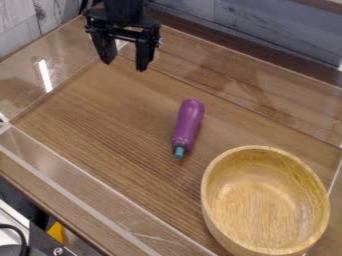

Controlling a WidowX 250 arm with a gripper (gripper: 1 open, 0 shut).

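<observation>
My gripper (124,52) is at the back left, over the wooden table, its two black fingers spread apart with nothing visible between them. A purple eggplant-like object (189,124) with a blue-green tip lies in the middle of the table, apart from the gripper. A large pale yellow bowl (265,235) sits at the front right.
Wooden walls (267,30) close off the back, with a pale, marked side at the far left. The left of the table (107,150) is clear. Cables and a yellow item lie beyond the front-left edge.
</observation>
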